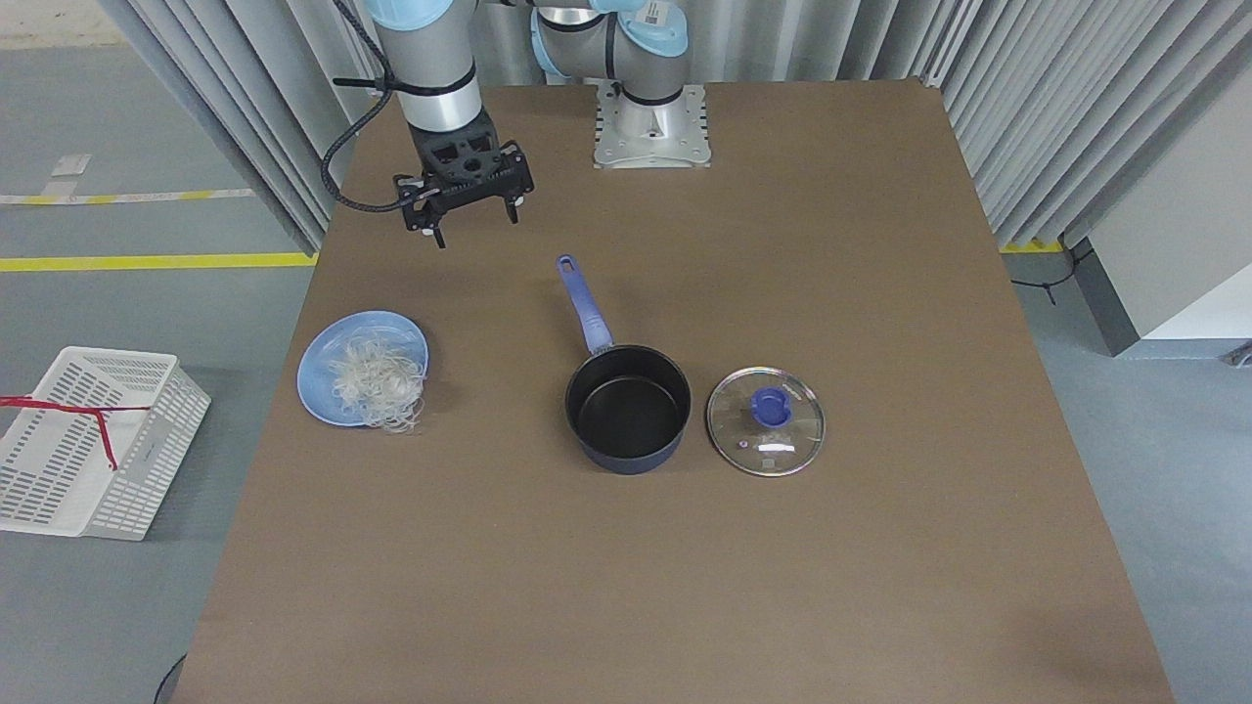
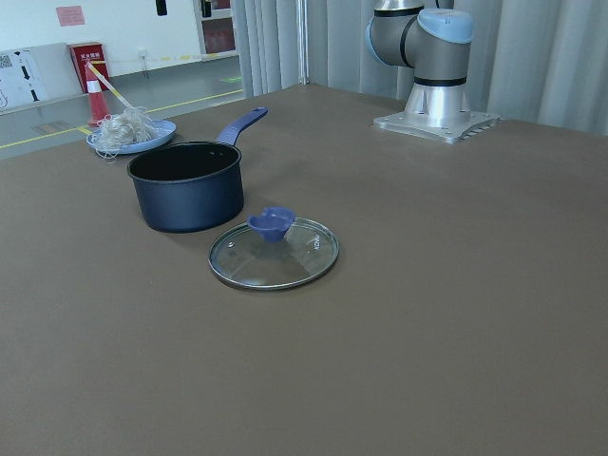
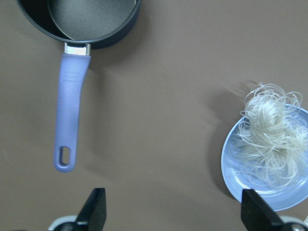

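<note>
My gripper (image 1: 475, 233) hangs at the back left of the table in the front view, above and behind the blue plate (image 1: 332, 399), its fingers apart with nothing between them. The plate holds a tangle of white noodle-like strands (image 1: 386, 381), some draped over its rim. A dark saucepan (image 1: 628, 411) with a lilac handle (image 1: 583, 299) stands mid-table, handle pointing back. A glass lid (image 1: 765, 446) with a blue knob lies to its right. In the wrist view the open fingertips (image 3: 174, 202) sit below the plate and handle.
The robot base (image 1: 652, 143) is fixed at the back edge. The table (image 1: 880, 563) is clear at the front and right. A white basket (image 1: 129, 505) stands on the floor off the left side.
</note>
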